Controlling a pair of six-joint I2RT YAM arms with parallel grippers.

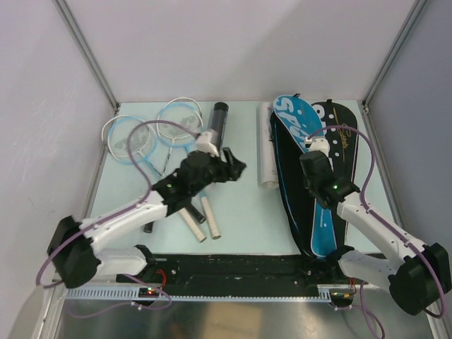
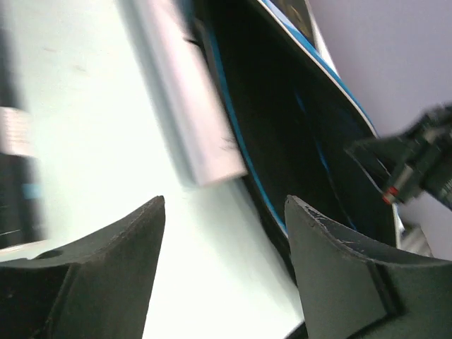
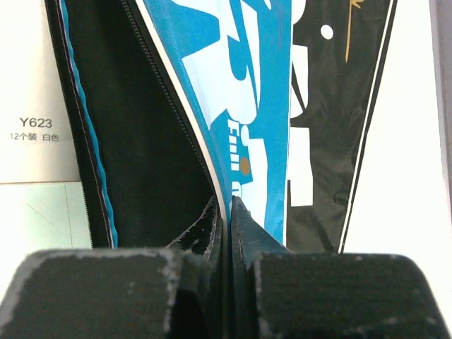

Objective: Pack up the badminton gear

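The blue and black racket bag (image 1: 284, 185) lies on the right of the table, its blue cover partly folded back from a dark interior. My right gripper is shut on the edge of the blue cover (image 3: 247, 134). In the top view my left gripper (image 1: 234, 165) hovers left of the bag, blurred; the left wrist view shows its fingers (image 2: 116, 272) apart with nothing between. Badminton rackets (image 1: 130, 139) lie at the far left, handles toward the front. A black tube (image 1: 218, 120) and a white tube (image 1: 268, 145) lie between rackets and bag.
A second black bag piece (image 1: 344, 131) with white lettering lies under and right of the blue cover. Bare table (image 1: 244, 219) shows between the racket handles (image 1: 210, 215) and the bag. Walls bound the table at left, right and back.
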